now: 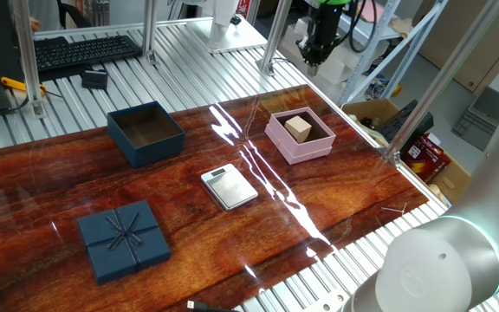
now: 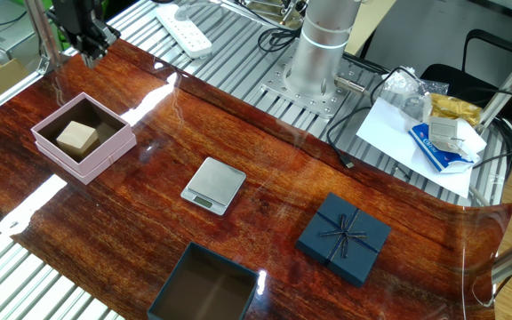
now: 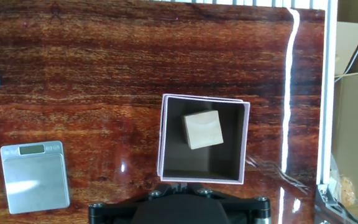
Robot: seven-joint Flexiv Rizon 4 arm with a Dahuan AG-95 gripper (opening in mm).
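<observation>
The pink box (image 1: 300,147) stands lidless on the wood-patterned sheet, with a pale wooden block (image 1: 298,129) inside. From the wrist view, the block (image 3: 203,129) lies on the box floor, turned slightly, clear of the walls. My gripper (image 1: 312,68) hangs high beyond the box, apart from everything, its fingertips together and nothing visible between them. A silver scale (image 2: 214,186) lies mid-table. An open dark blue box (image 1: 146,134) is empty, and a dark blue lid or closed box with a bow (image 1: 124,241) sits nearby.
In exterior view 2, a white power strip (image 2: 183,31) lies behind the sheet. A loose cable (image 2: 338,142) and a white paper (image 2: 416,147) bearing packets occupy the far right. Bare wood pattern surrounds the scale.
</observation>
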